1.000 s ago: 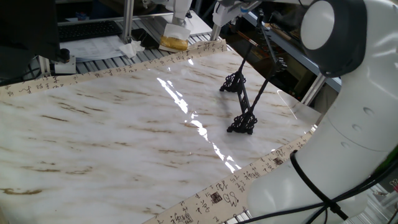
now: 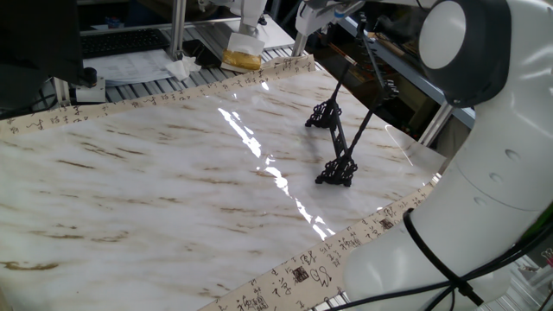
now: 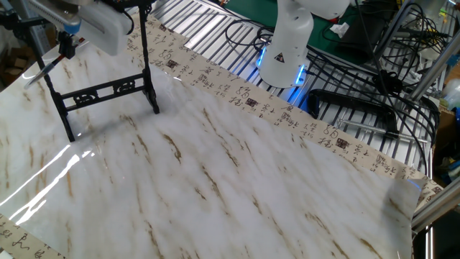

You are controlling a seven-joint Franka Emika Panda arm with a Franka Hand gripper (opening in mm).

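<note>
A black frame-like stand with ornate feet stands upright on the marble-patterned tabletop, towards its right side in exterior view 1. Exterior view 2 shows the same stand at the upper left, with two posts joined by a low crossbar. The white hand of my arm is up beside the posts, its upper part cut off by the frame's edge. Below it, a small dark piece and a thin grey strip are visible, but I cannot make out the fingers or whether anything is between them.
My arm fills the right side of exterior view 1. Its base stands behind the table's patterned border, near loose cables and a black clamp. The rest of the tabletop is bare.
</note>
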